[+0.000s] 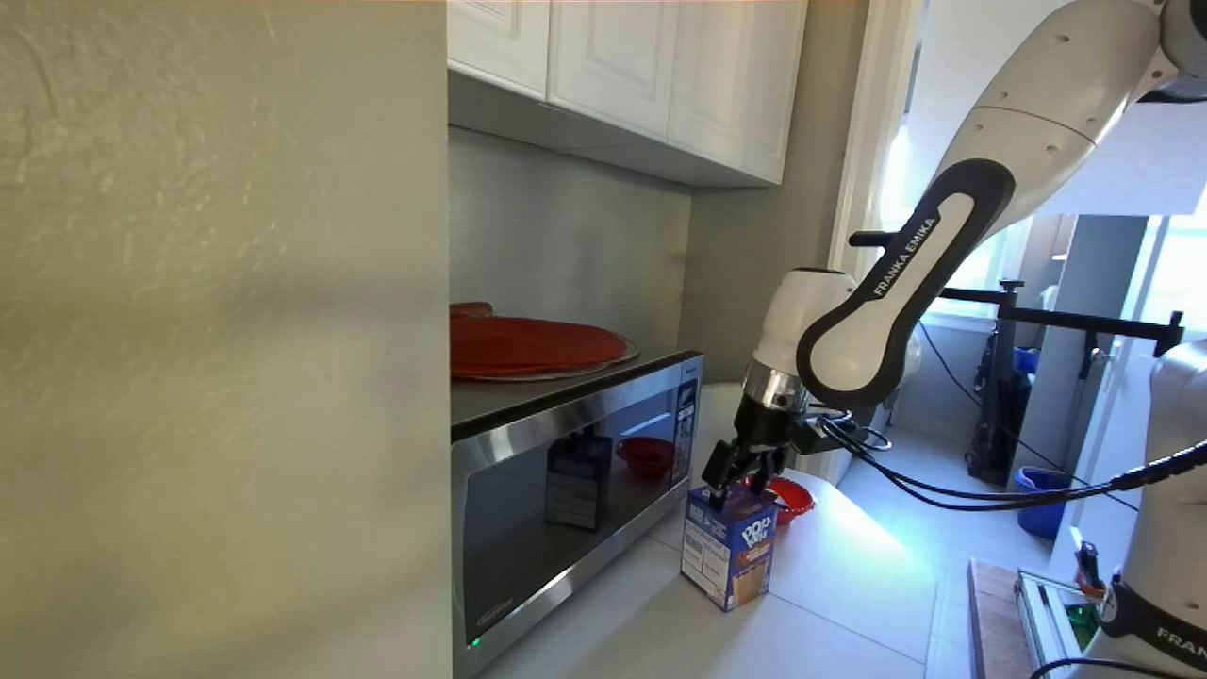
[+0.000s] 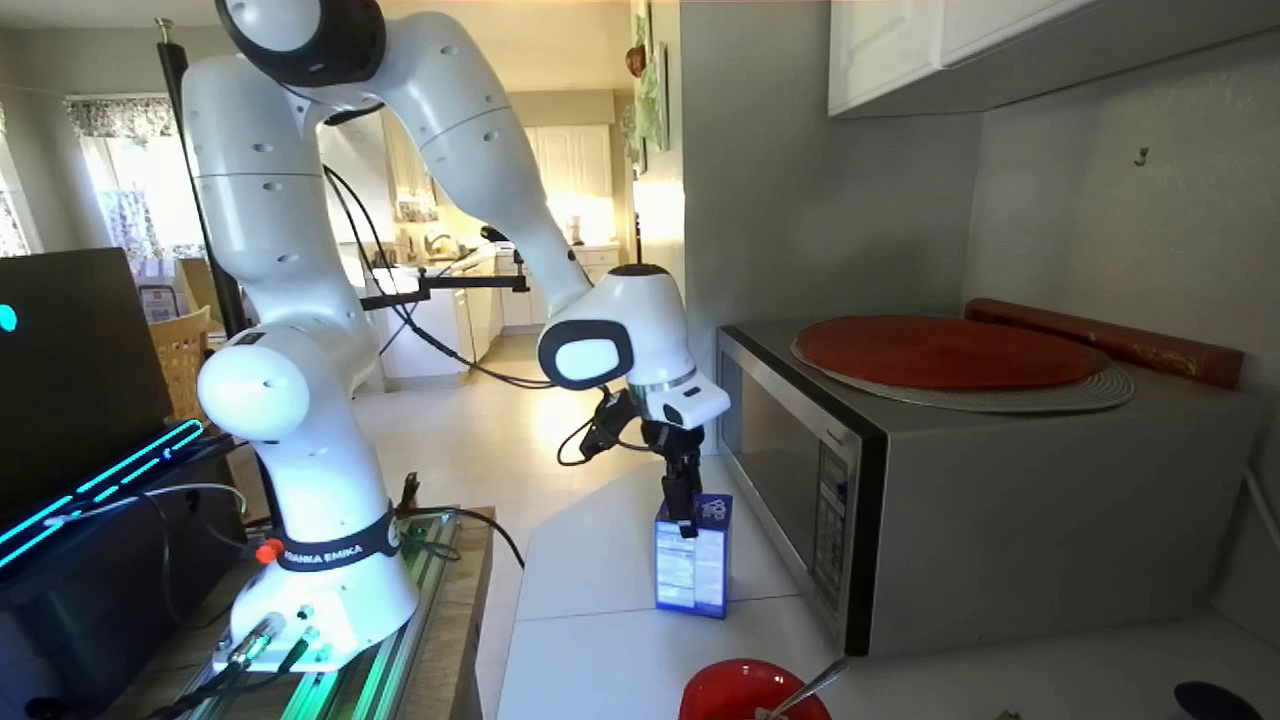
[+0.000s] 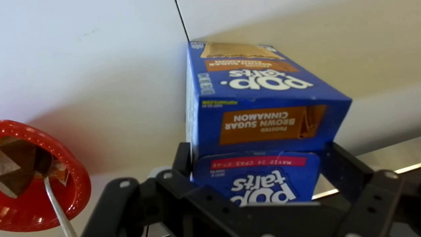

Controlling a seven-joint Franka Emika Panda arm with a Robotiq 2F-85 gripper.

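A blue Pop-Tarts box stands upright on the white counter, close to the microwave door. In the wrist view, the brown sugar cinnamon box fills the space between the fingers of my gripper. My gripper points down at the box's top and is open, one finger along each side; whether the pads touch the cardboard I cannot tell. From exterior view 2, one finger shows in front of the box, overlapping its upper part.
A red bowl with wrappers and a spoon sits beside the box. The microwave flanks the box and carries a red round mat on a grey one. Cabinets hang above. The counter's outer strip is clear.
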